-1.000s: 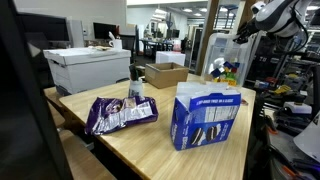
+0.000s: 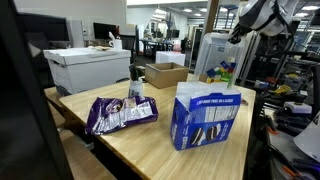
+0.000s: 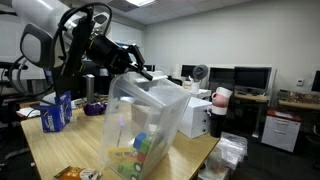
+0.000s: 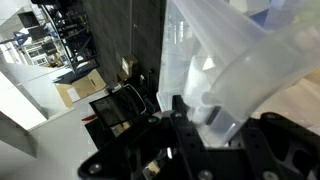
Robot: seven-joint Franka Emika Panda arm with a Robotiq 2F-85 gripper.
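Observation:
In exterior view 2 a translucent plastic bin stands tilted over the wooden table, with colourful items showing low through its wall. My gripper is at the top of the bin, shut on its rim. The same bin appears at the table's far right end in exterior view 1, below my gripper. Up close in the wrist view, the pale bin wall passes between the fingers of my gripper. Whether the bin's base touches the table, I cannot tell.
A blue snack box and a purple bag occupy the near table. Behind them are a bottle and a cardboard box. An orange packet lies near the bin.
My gripper and arm have shifted slightly left in exterior view 1. The bin's wall now shows more fully there, and the colourful items seen through it have changed position.

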